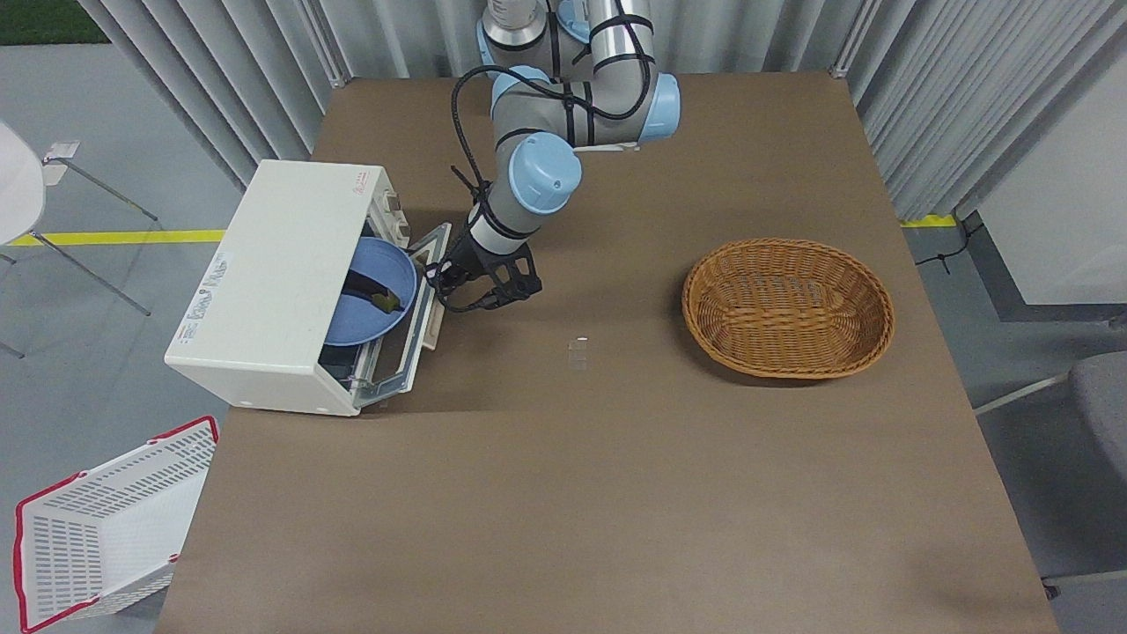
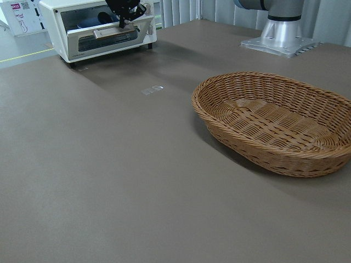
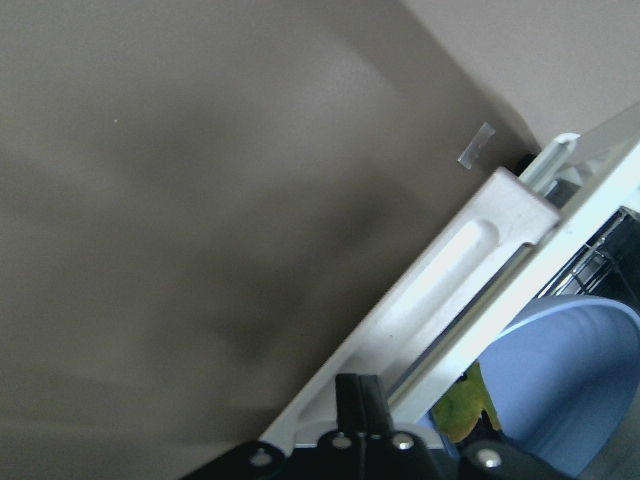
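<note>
A white toaster oven (image 1: 269, 275) sits at the table's left, its glass door (image 1: 396, 375) tilted part open. Inside lie a blue plate (image 1: 370, 328) and a dark eggplant with a green stem (image 1: 391, 301). My gripper is at the door's handle (image 3: 440, 280), on the outer side of the door; in the wrist view its black fingers are together, and whether anything is between them is hidden. In the left view it is at the handle's right part (image 2: 112, 32).
An empty wicker basket (image 1: 787, 312) stands on the right of the table (image 1: 634, 497). The middle and front are clear. A white crate (image 1: 111, 528) is on the floor at front left.
</note>
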